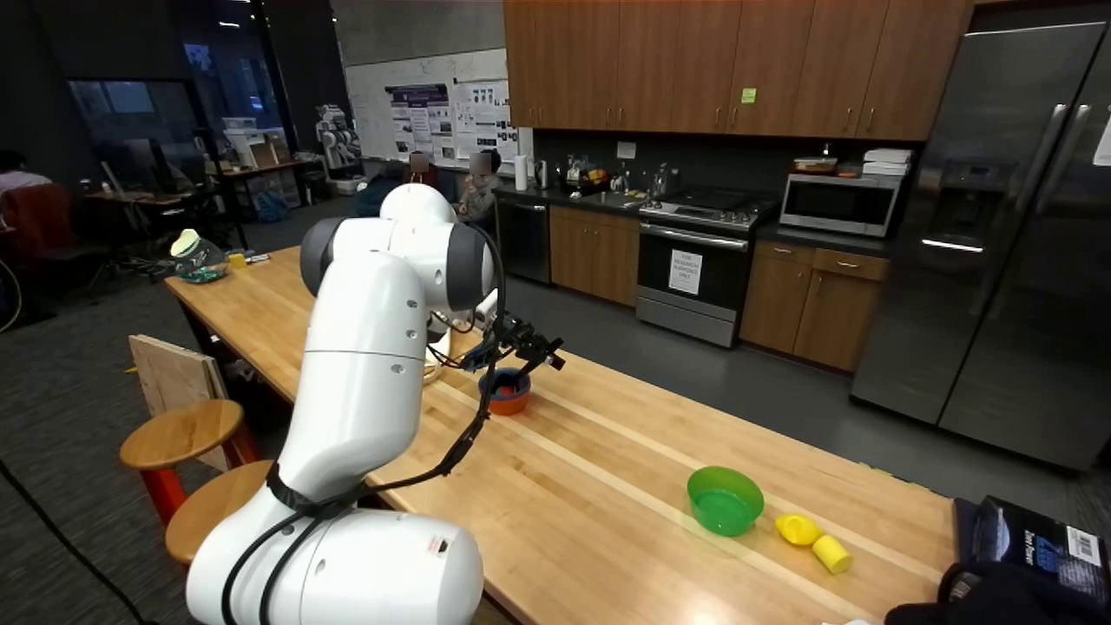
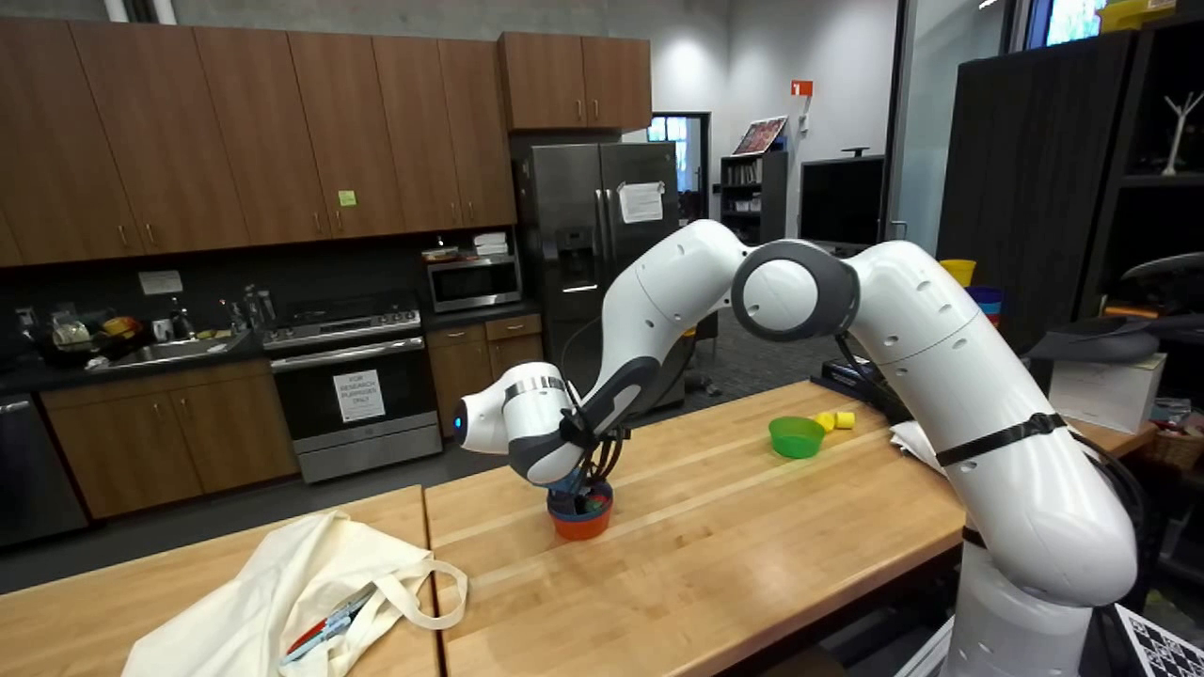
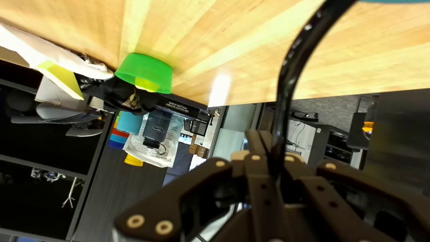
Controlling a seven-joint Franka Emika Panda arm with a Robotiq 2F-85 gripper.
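Note:
In exterior view 1 my gripper point(image 1: 548, 354) hangs over the blue-rimmed orange bowl point(image 1: 508, 405), which has something red point(image 1: 506, 391) inside. A dark utensil point(image 1: 528, 371) slants from the gripper down into that bowl. Its glossy black curved handle point(image 3: 291, 68) rises out of my gripper in the wrist view, with the fingers shut around it. The far end is out of that frame. Exterior view 2 shows the same bowl point(image 2: 580, 526) beneath the wrist, which largely hides the fingers. An empty-looking green bowl point(image 1: 726, 501) stands well apart on the table.
Beside the green bowl lie a yellow lemon-like object point(image 1: 798, 529) and a yellow cylinder point(image 1: 832, 554). A cream cloth bag point(image 2: 277, 592) covers part of the table left of the orange bowl. Bare wooden tabletop point(image 1: 594, 474) separates the two bowls.

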